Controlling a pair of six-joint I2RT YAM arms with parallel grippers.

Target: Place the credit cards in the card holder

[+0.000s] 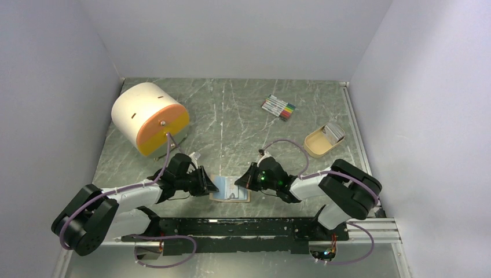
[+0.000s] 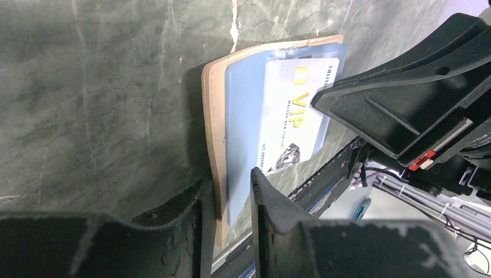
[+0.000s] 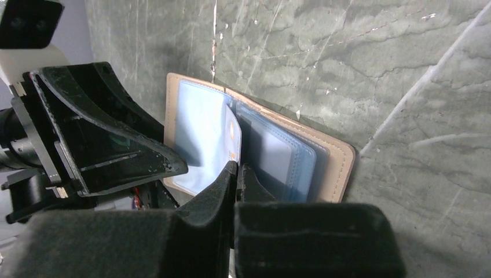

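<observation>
The card holder, with tan covers and blue clear sleeves, lies spread at the front middle of the table (image 1: 213, 198). In the left wrist view a white VIP card (image 2: 282, 124) lies over the blue sleeve page (image 2: 240, 130). My left gripper is open, its fingers on either side of the holder's tan edge (image 2: 217, 116). My right gripper is shut over the holder. Right at its fingertips rises a thin white edge (image 3: 233, 136); whether they pinch it is unclear. At the right, white cards (image 1: 334, 132) stand in a tan tray (image 1: 316, 145).
A cream drum with an orange and yellow end (image 1: 142, 116) occupies the back left. Several coloured markers (image 1: 278, 108) lie at the back, right of centre. Bare table stretches between the drum and the markers.
</observation>
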